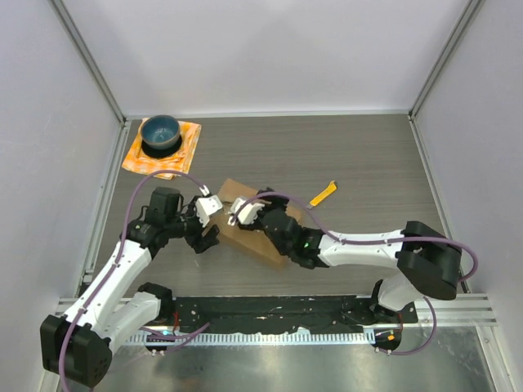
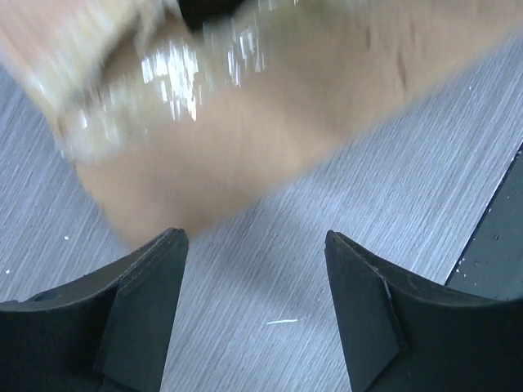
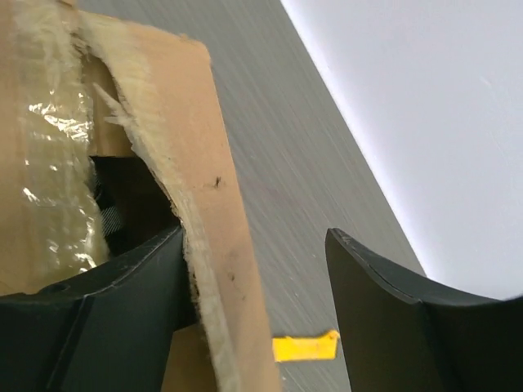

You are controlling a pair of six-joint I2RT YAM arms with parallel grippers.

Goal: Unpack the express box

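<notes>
A brown cardboard express box (image 1: pixel 253 242) lies at the middle of the table, partly hidden by my right arm. In the right wrist view its top is slit, a raised flap (image 3: pixel 200 139) stands up, and something dark (image 3: pixel 135 200) shows inside. My right gripper is part open around that flap, one finger inside the opening and the other outside. My left gripper stands part open at the box's left side, nothing visible between its fingers. The box (image 2: pixel 221 155) is blurred in the left wrist view.
A yellow box cutter (image 1: pixel 323 194) lies right of the box. A blue bowl (image 1: pixel 161 132) and a black plate rest on an orange checked cloth (image 1: pixel 181 158) at the back left. The back and right of the table are otherwise clear.
</notes>
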